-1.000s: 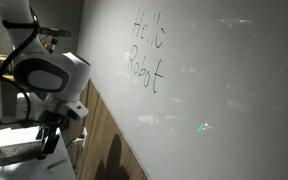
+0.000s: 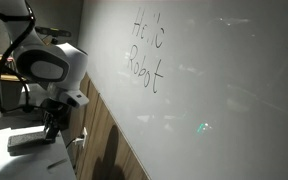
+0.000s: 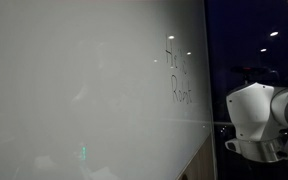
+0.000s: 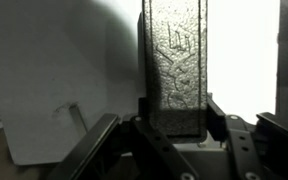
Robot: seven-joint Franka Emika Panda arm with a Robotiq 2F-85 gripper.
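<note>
A dark, textured eraser-like block (image 4: 176, 55) runs lengthwise through the wrist view, its near end between my gripper's fingertips. My gripper is shut on that block. From the side, the block (image 2: 26, 141) shows low at the left, over or on a white surface, with the gripper (image 2: 50, 130) at its right end. Whether a small gap lies beneath it, I cannot tell. On the whiteboard (image 2: 214, 70), black handwriting (image 2: 146, 48) reads "Hello Robot". The second exterior view shows the white arm (image 3: 254, 115) at the right, but not the fingers.
A white table top (image 4: 94, 60) lies below the gripper, with a thin dark object (image 4: 78, 117) on it. Wood panelling (image 2: 109, 135) runs under the whiteboard, close to the arm's right side. A small green mark (image 2: 202, 127) shows on the board.
The gripper and the dark block have risen slightly over the last second, and the block has shifted a little to the right. The writing on the board looks the same.
</note>
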